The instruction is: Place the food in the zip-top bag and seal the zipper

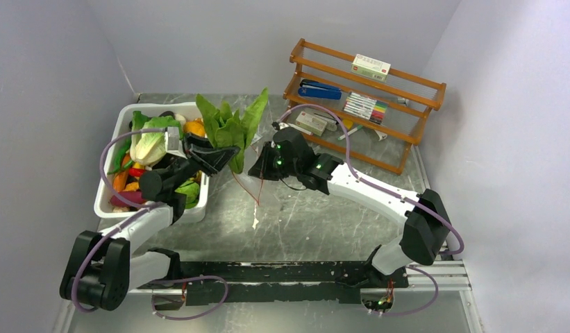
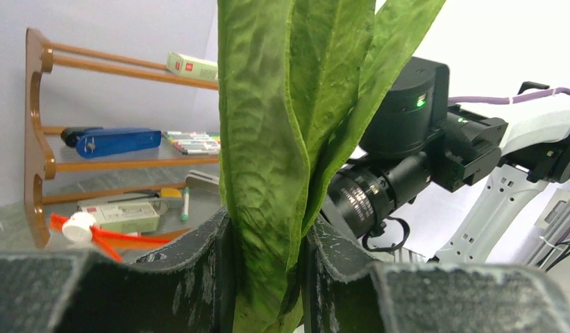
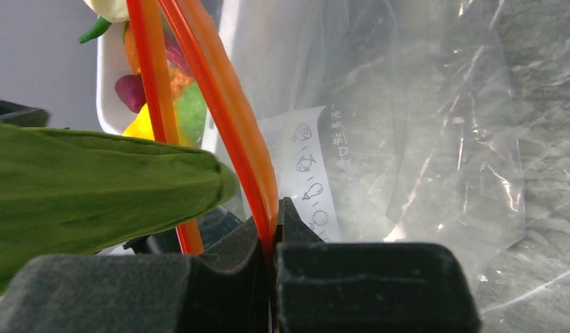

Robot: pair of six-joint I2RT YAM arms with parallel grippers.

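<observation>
My left gripper is shut on a bunch of long green leaves, held upright and filling the middle of the left wrist view. Just right of it, my right gripper is shut on the orange-red zipper rim of a clear plastic bag. In the right wrist view the bag hangs open, and the leaf tip is at its mouth; whether it is inside is unclear.
A white bin of assorted vegetables stands at the left. A wooden rack with boxes, pens and tools stands at the back right. The grey table is clear in front.
</observation>
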